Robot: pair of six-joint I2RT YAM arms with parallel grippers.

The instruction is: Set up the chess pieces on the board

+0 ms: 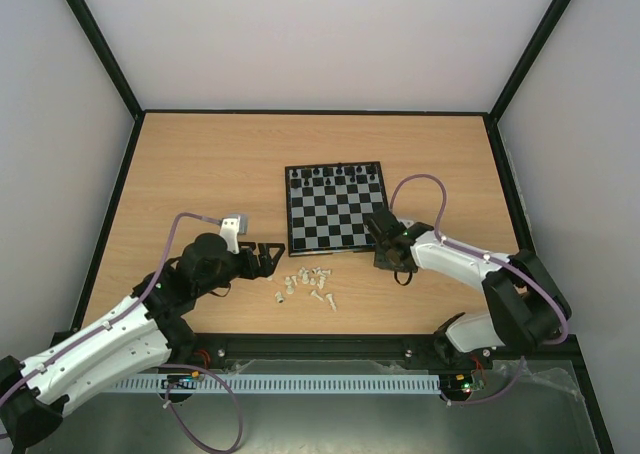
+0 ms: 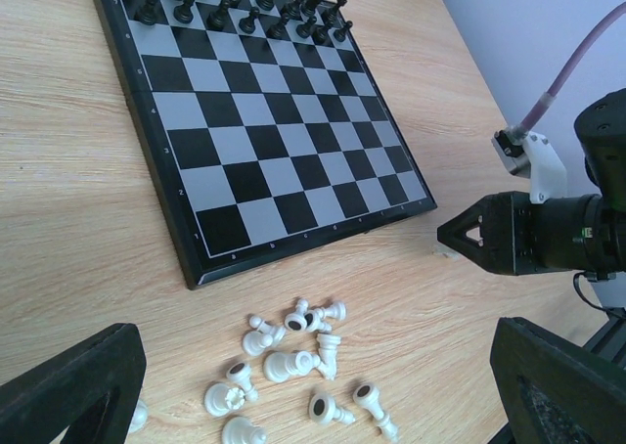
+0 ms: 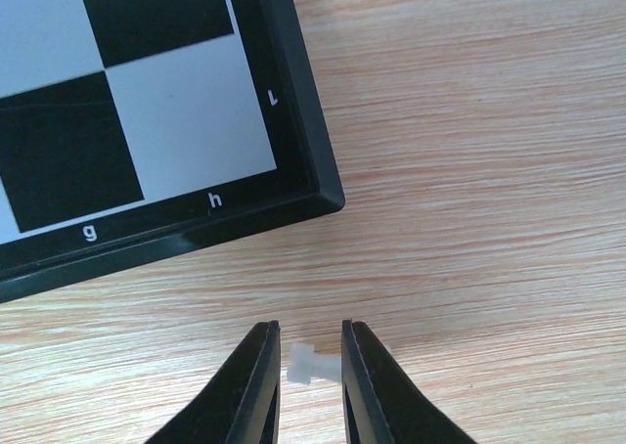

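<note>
The chessboard (image 1: pixel 330 207) holds black pieces (image 2: pixel 224 10) along its far rows; its near rows are bare. White pieces (image 2: pixel 289 365) lie loose on the table before it, some on their sides. My left gripper (image 1: pixel 270 258) hangs open left of them, its fingers at both lower edges of the left wrist view. My right gripper is at the board's near right corner, part open, its fingertips over a small white piece (image 3: pixel 300 364) lying on the wood. Whether they touch it I cannot tell.
The wooden table (image 1: pixel 210 144) is clear behind and beside the board. Dark frame rails run along its edges, and the right arm's body fills the table's near right part.
</note>
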